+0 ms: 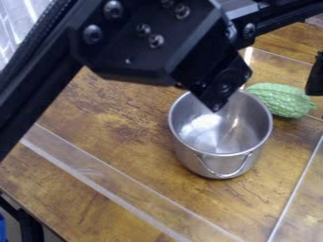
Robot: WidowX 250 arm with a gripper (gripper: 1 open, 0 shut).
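Note:
A shiny metal pot (pixel 221 142) with a wire handle sits on the wooden table in the middle right of the view. Behind it to the right lies a pale green bitter melon (pixel 280 100). The black robot arm (pixel 151 47) reaches over from the upper left, its joint above the pot's back rim. A dark piece at the right edge (pixel 315 77) may be part of the gripper; its fingers are not clearly visible.
The wooden tabletop (pixel 113 132) is bare on the left and in front of the pot. Clear tape strips cross it at the lower left and right. A blue object peeks in at the bottom left corner.

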